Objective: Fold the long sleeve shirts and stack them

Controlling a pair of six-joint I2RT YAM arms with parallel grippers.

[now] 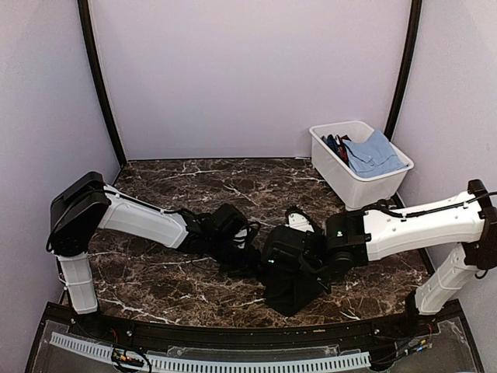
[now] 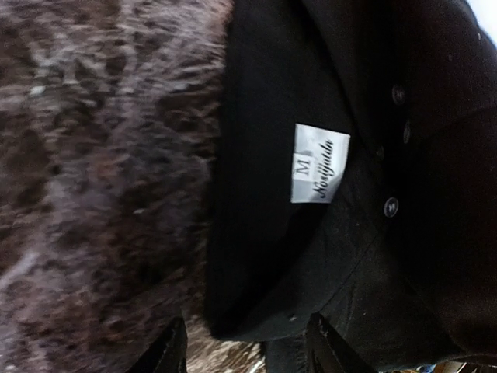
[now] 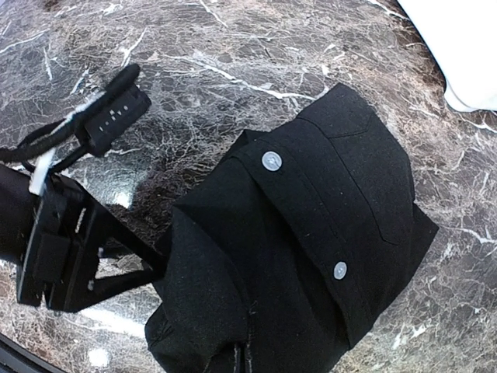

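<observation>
A black button-up shirt (image 3: pixel 334 179), partly folded, lies on the table in the right wrist view. Its white M label (image 2: pixel 320 165) and several buttons show in the left wrist view. My left gripper is part open at the shirt's left edge, its fingers (image 2: pixel 169 353) spread to either side of a cloth corner (image 2: pixel 241 328). My right gripper is shut over the shirt, and the cloth gathers into creases right at its fingertips. From the top view, both arms hide much of the shirt (image 1: pixel 291 297).
A white bin (image 1: pixel 353 175) at the back right holds a light blue folded garment (image 1: pixel 374 155) and darker clothes. The marble-patterned table (image 1: pixel 194 175) is clear at the back and left. The two grippers stand close together.
</observation>
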